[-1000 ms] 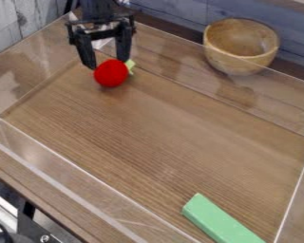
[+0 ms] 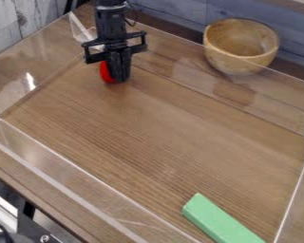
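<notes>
My gripper (image 2: 114, 63) is low over the wooden table at the back left, its black fingers close together. A small red object (image 2: 105, 72) sits at the gripper, largely hidden behind it.
A wooden bowl (image 2: 239, 43) stands at the back right. A green bar (image 2: 222, 218) lies at the front right. The middle of the table (image 2: 155, 142) is clear. A pale wall borders the back left.
The gripper has come down over the red object and its fingers have drawn together. My gripper missed the small red object and is now shut with nothing between its fingers. The red object, in full view earlier, is now mostly hidden behind the gripper.
</notes>
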